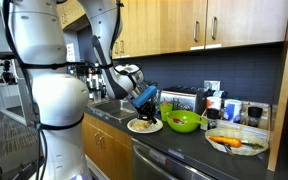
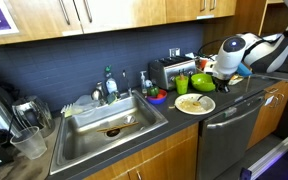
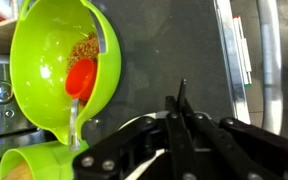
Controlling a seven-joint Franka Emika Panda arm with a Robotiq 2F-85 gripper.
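Observation:
My gripper (image 1: 150, 116) is low over the white plate (image 1: 134, 128), which sits near the counter's front edge and carries some pale yellowish food (image 2: 191, 105). In the wrist view the dark fingers (image 3: 181, 104) come together at a narrow point, so the gripper looks shut. Whatever is between them is too small or hidden to make out. Parts of the plate's white rim show around the gripper there, while its middle is covered.
Beside the plate is a green bowl (image 3: 106, 82) with a red spoon (image 3: 81, 77) and brown grains inside. A smaller green container (image 3: 46, 158) adjoins it. Farther right lies a tray (image 1: 216, 143) with a carrot (image 1: 224, 141). Dark counter between bowl and edge is clear.

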